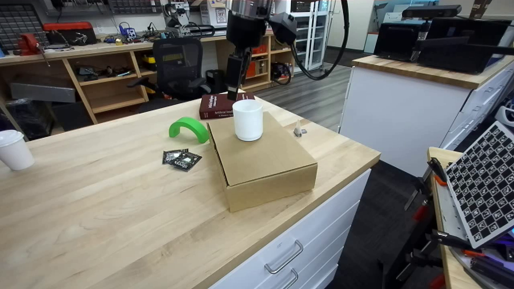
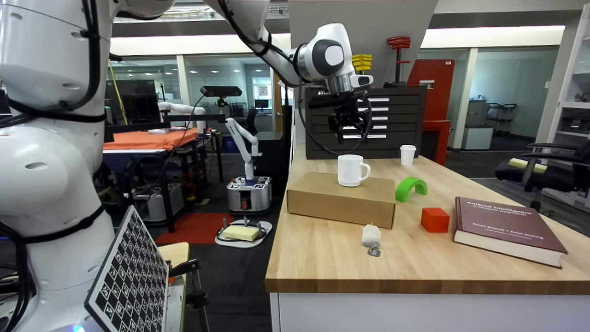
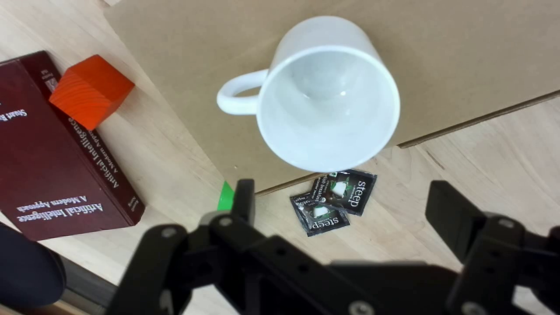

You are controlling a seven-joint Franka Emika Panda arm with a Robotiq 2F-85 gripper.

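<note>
A white mug (image 3: 328, 105) stands upright on a closed cardboard box (image 3: 462, 57), its handle pointing toward the book side. Nothing shows inside the mug in the wrist view. My gripper is open above the table, its two fingers wide apart with nothing held between them. In exterior view 2 the gripper (image 2: 348, 130) hangs above the mug (image 2: 350, 170), clear of it. Two black tea packets (image 3: 344, 191) lie overlapping on the table beside the box. A white tea bag with a grey tag (image 2: 371, 236) rests on the table at the box's other side.
A green arch (image 1: 188, 128), an orange-red block (image 2: 435, 219) and a thick maroon book (image 2: 506, 229) lie around the box. A white paper cup (image 1: 15, 150) stands farther off. Much bare tabletop (image 1: 106, 207) extends beyond the tea packets.
</note>
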